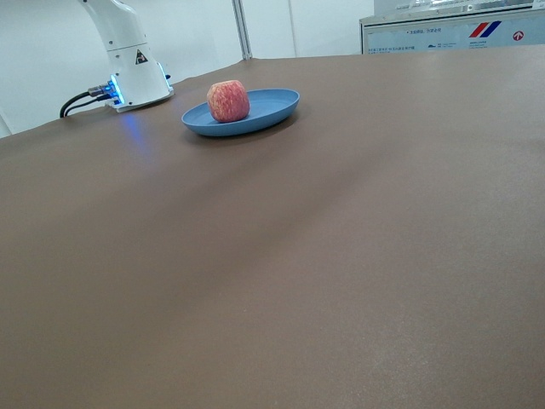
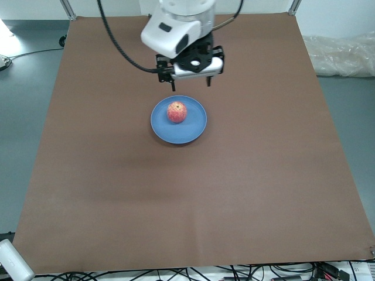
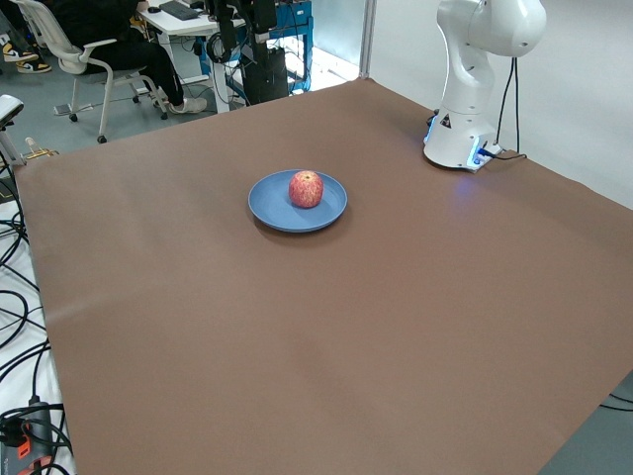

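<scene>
A red apple (image 2: 177,112) rests on a blue plate (image 2: 179,132) on the brown table; the same apple (image 1: 228,101) and plate (image 1: 272,109) show in the top view, and the apple (image 3: 306,189) on its plate (image 3: 276,208) in the right view. In the left view my gripper (image 2: 191,83) is raised just behind and above the plate, with its two black fingers apart and nothing seen between them. In the top and right views only the white arm shows; the gripper is out of sight there.
The brown table (image 2: 193,199) is otherwise bare, with wide free room around the plate. Cables lie beyond its near edge in the left view. A person on a chair sits beyond the table in the right view.
</scene>
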